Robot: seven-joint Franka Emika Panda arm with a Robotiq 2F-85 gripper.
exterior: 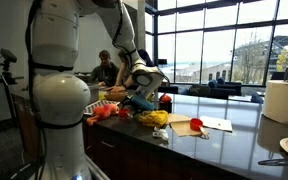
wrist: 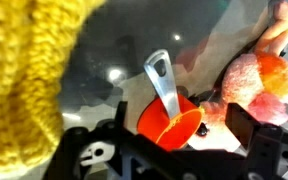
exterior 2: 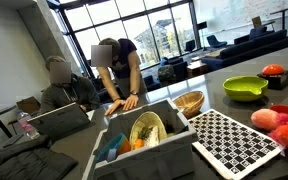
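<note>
An orange-red cup (wrist: 166, 122) stands on the dark table in the wrist view, with a pale grey-handled utensil (wrist: 161, 80) reaching out over its rim. My gripper is open, its two fingers spread to the left and right of the cup in this view, and nothing is gripped. In exterior view 1 the gripper (exterior: 135, 102) is low over the near part of the table, close to a red cup (exterior: 123, 112). How far the fingertips are above the cup cannot be told.
A bunched yellow cloth (wrist: 22, 75) lies on one side of the cup, and orange-pink soft toys (wrist: 252, 90) lie on the other. A grey bin (exterior 2: 144, 155) with items inside stands beside a white perforated mat (exterior 2: 231, 143). Two people are behind the table.
</note>
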